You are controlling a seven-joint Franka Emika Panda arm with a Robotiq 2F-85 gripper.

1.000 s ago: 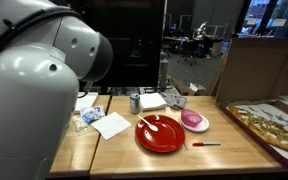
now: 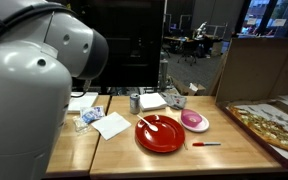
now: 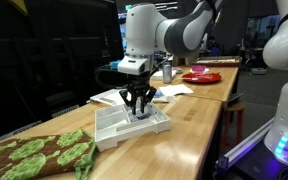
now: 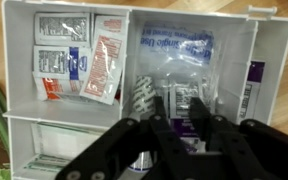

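The white divided box [image 3: 119, 127] stands on the wooden table, and my gripper [image 3: 137, 112] points down into it. Seen from the wrist, small paper packets [image 4: 69, 62] fill the upper left compartment. A clear plastic bag [image 4: 184, 45] with printing and a small roll [image 4: 144, 95] lie in the larger right compartment. My gripper hangs over this compartment with its fingers partly apart. Dark fingers [image 4: 149, 140] cover some of the contents below, and I cannot make out anything held between them.
Left of the box lies a brown and green patterned cloth [image 3: 39, 157]. A red plate [image 2: 159, 133], a silver can [image 2: 135, 103], a pink bowl on a white plate [image 2: 193, 120], a red-capped marker pen [image 2: 206, 144] and a pizza box [image 2: 269, 125] occupy the table. Bare wood lies right of the box.
The arm has shifted slightly in the first exterior view. The plates, can and marker on the table have stayed in place.
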